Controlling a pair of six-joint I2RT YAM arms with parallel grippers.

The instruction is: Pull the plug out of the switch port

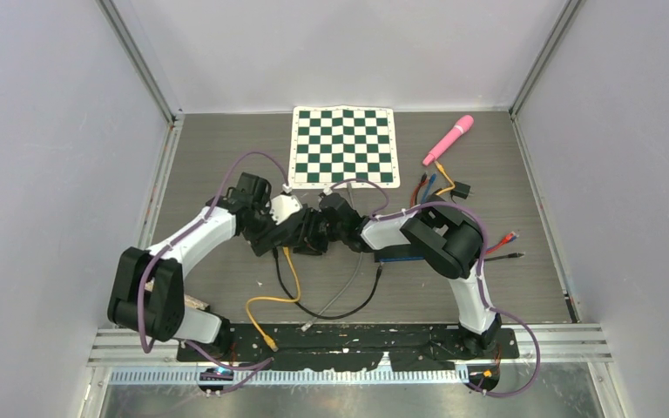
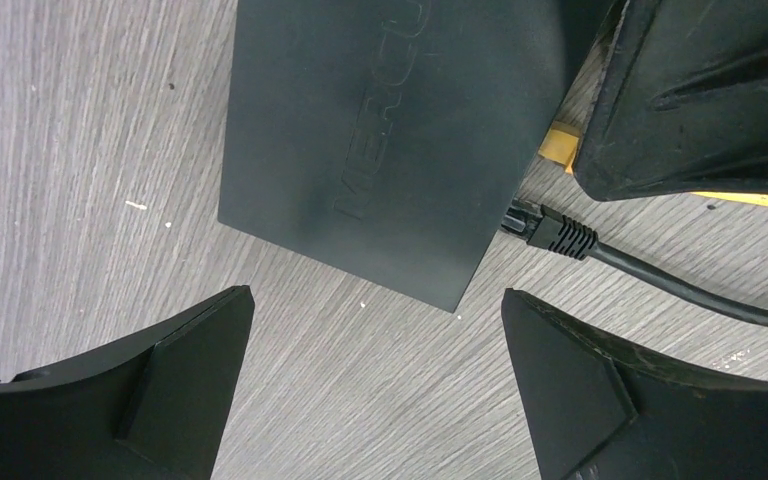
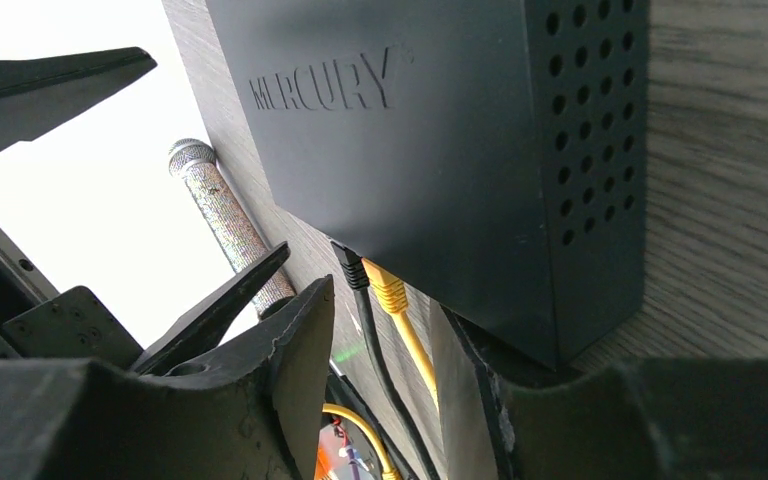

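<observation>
The dark MERCURY switch lies on the grey table, with a black plug and a yellow plug at one edge. My left gripper is open above the switch, its fingers either side of its near end, nothing held. My right gripper is part open at the port side, its fingertips just below the yellow plug, around its cable; contact is unclear. In the top view both grippers cover much of the switch.
A chessboard lies behind, a pink microphone at back right. Loose cables cross the front. Another dark device sits under the right arm.
</observation>
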